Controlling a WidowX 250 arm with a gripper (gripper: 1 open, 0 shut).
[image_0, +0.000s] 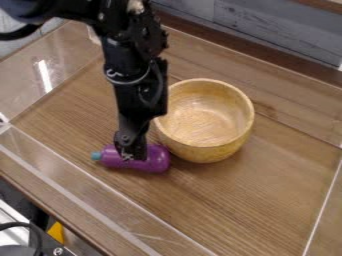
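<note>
My black gripper (131, 146) reaches down from the top of the view, its tip just over a purple eggplant-like toy (144, 161) with a teal end pointing left. The fingers are open; whether they touch the toy is hard to tell. A light wooden bowl (215, 135) sits just right of the gripper, partly behind it.
The wooden table (254, 210) has free room at the right and front right. A back ledge and grey wall run along the top. At the lower left are the table's edge, a cable and a small yellow object (56, 230).
</note>
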